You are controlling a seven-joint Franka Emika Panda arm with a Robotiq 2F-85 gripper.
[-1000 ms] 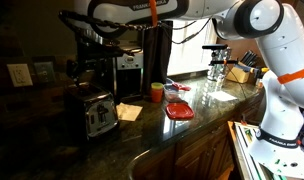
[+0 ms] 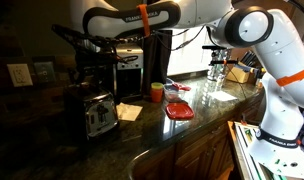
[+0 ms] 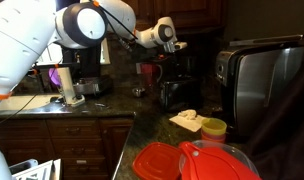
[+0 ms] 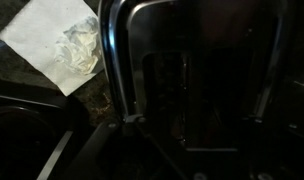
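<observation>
A dark toaster (image 2: 98, 116) with a metal end panel stands on the counter against the back wall. Just above it is my dark gripper (image 2: 76, 48), at the end of the white arm. The second exterior view shows the gripper (image 3: 182, 48) over the black toaster (image 3: 178, 96) too. A black body with shiny curved edges (image 4: 197, 75) fills much of the wrist view, too dark to tell its parts. Shadow hides the fingertips, and nothing can be made out between them.
White paper (image 4: 54, 40) with a crumpled piece on it lies beside the toaster. Further along are a yellow cup (image 2: 157, 92), a red tray (image 2: 179, 111) and a large silver appliance (image 3: 247, 85). Bare counter (image 2: 117, 152) lies in front of the toaster.
The arm's end has lowered toward the toaster over the last second. The toaster, paper and other counter items have stayed where they were.
</observation>
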